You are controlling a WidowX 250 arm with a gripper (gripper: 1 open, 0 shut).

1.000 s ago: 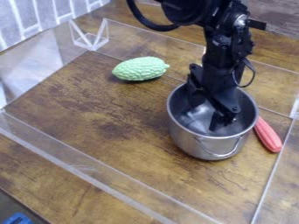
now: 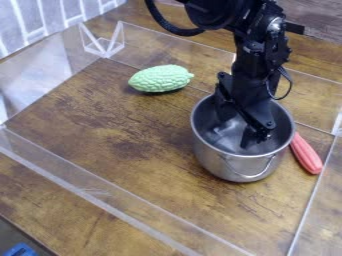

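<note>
My black gripper [image 2: 251, 122] reaches down from the top into a steel pot [image 2: 235, 160] at the right of the camera view. Its lower part is inside the pot, dark against the interior, so I cannot make out from the picture what, if anything, is between the fingers. A green bumpy toy [image 2: 160, 80], like a bitter melon, lies to the upper left of the pot. A pink elongated object [image 2: 305, 154] lies just right of the pot.
The wooden table [image 2: 94, 150] is clear on the left and in front. Clear plastic walls border the area. A small blue object [image 2: 19, 249] sits at the bottom-left corner.
The gripper has shifted very slightly within the pot; the other objects look unmoved.
</note>
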